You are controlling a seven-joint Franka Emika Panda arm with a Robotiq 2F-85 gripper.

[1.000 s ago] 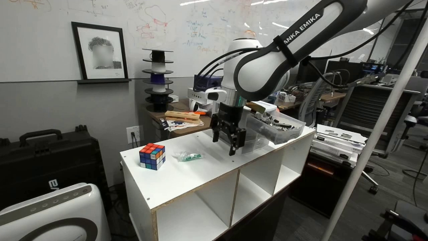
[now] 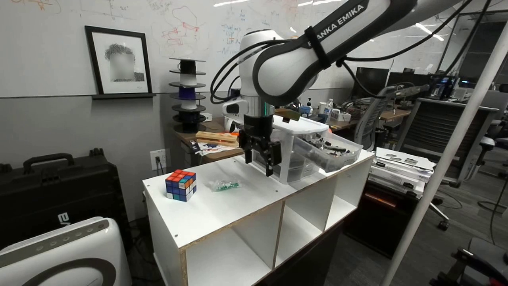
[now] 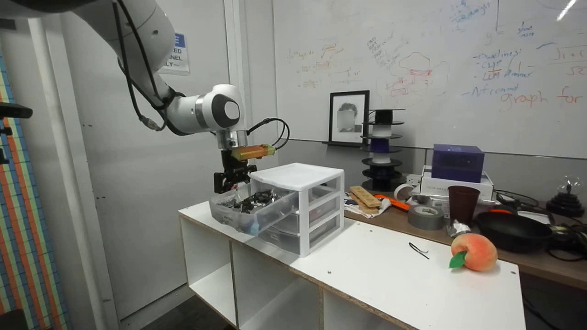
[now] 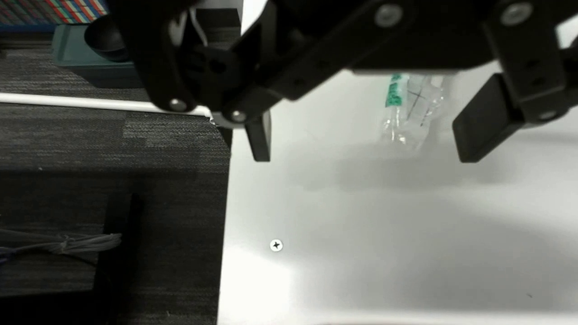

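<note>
My gripper [image 2: 259, 164] hangs open above the white shelf top [image 2: 238, 205], in front of the drawer unit in exterior view 1. In the wrist view, the fingers of the gripper are spread wide with a clear plastic packet showing on the surface between them. The clear plastic packet with green inside [image 4: 414, 108] lies on the shelf top, partly covered by the gripper body. That packet [image 2: 226, 185] sits to the right of a Rubik's cube [image 2: 181, 185] near the shelf's left end. Exterior view 2 has the gripper [image 3: 234, 178] over the pulled-out drawer's far side.
The clear drawer unit [image 3: 297, 176] has its top drawer [image 3: 275, 211] pulled out, filled with small dark parts. A peach [image 3: 476, 253] and a small bent piece of thin black wire [image 3: 418, 250] appear on the shelf top in exterior view 2, where no cube shows. The front of the shelf is open.
In exterior view 1 my gripper has moved left and slightly up, remaining open. The cube, the packet and the pulled-out drawer have stayed in place.
</note>
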